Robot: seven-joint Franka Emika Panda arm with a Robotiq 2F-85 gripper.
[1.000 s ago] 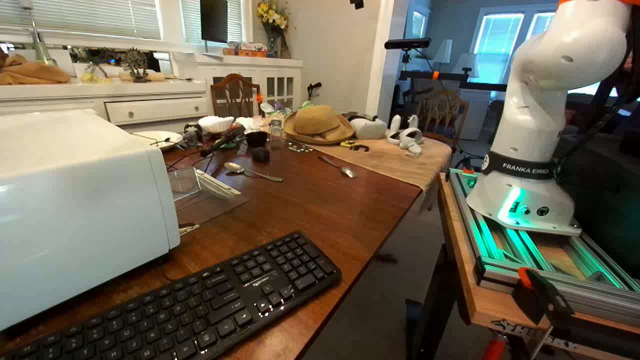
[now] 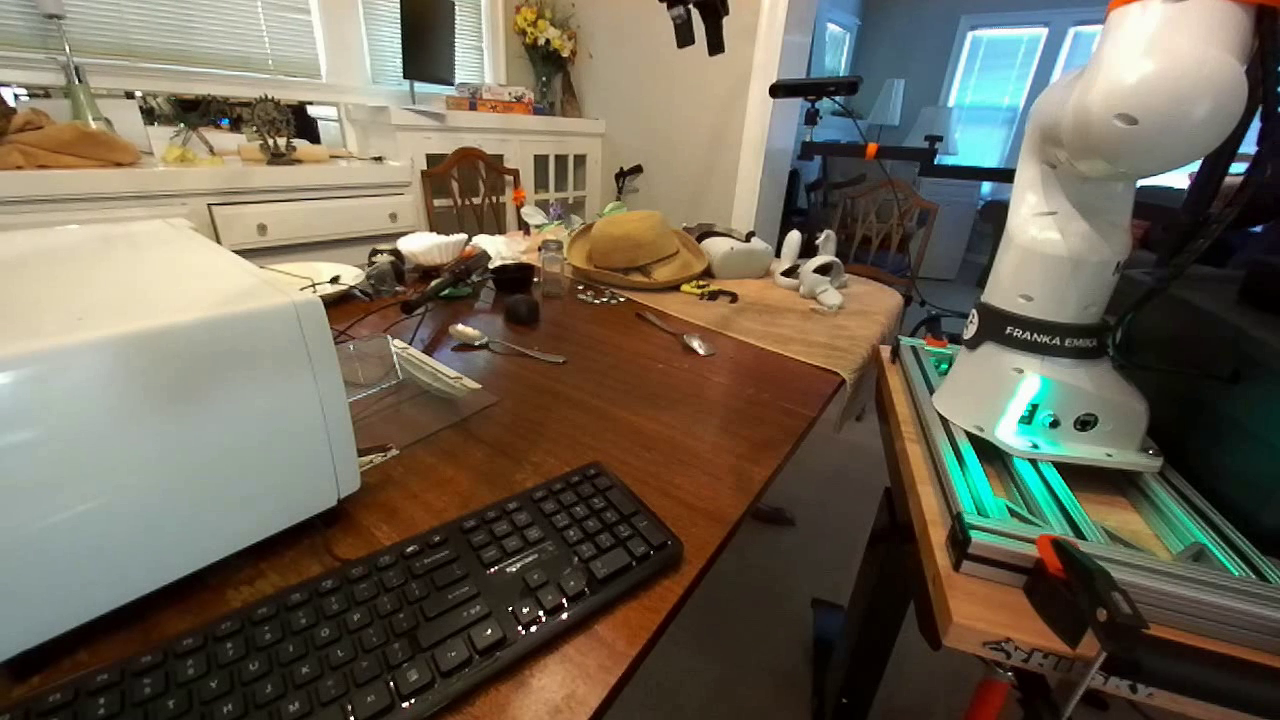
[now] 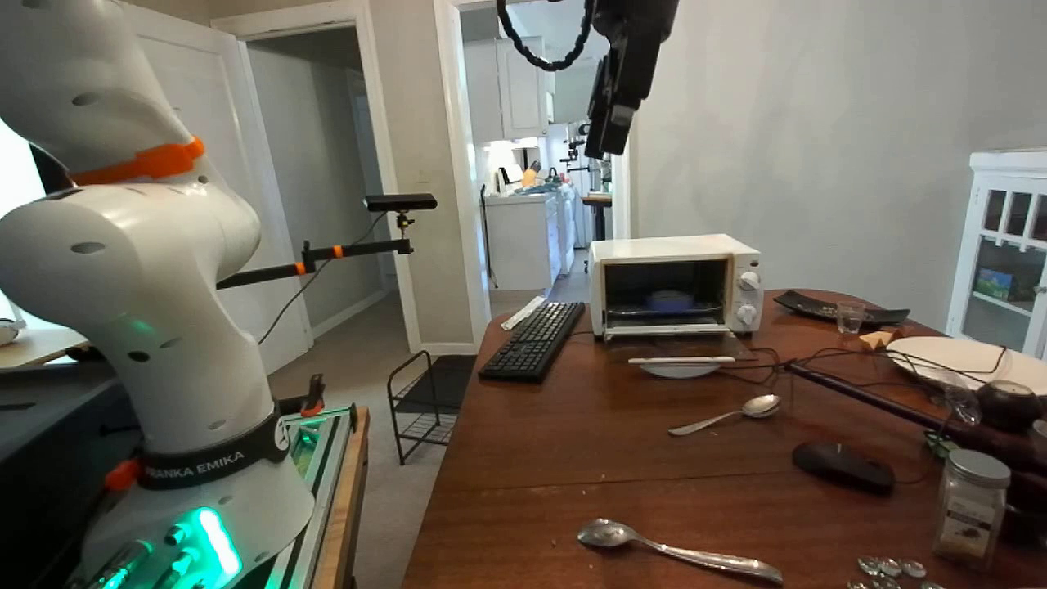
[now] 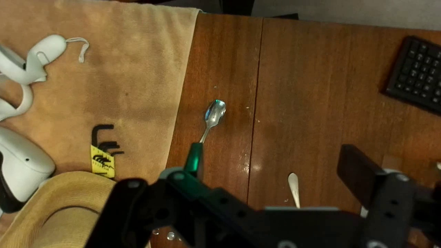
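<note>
High above the table, my gripper is open, its fingers wide apart with nothing between them. Its black tips also show at the top edge of exterior view 1, the gripper (image 2: 696,26) being mostly cut off there. A metal spoon (image 4: 215,113) lies on the wood beside the tan cloth, its handle partly hidden by my left finger (image 4: 194,159). In exterior view 2 this spoon (image 3: 606,533) is at the front. A second spoon (image 3: 761,406) lies nearer the toaster oven (image 3: 677,245); its handle (image 4: 293,186) shows below, between my fingers.
A black keyboard (image 3: 537,342) sits along the table edge by the oven. A mouse (image 3: 842,465), a glass jar (image 3: 969,505) and cables crowd the far side. The tan cloth (image 4: 136,74) holds a straw hat (image 4: 72,215) and a hex-key set (image 4: 103,161). Bare wood separates the spoons.
My gripper has come lower in exterior view 1, more of its fingers now showing at the top, slightly further left. The arm has shifted slightly; the spoons lie where they were.
</note>
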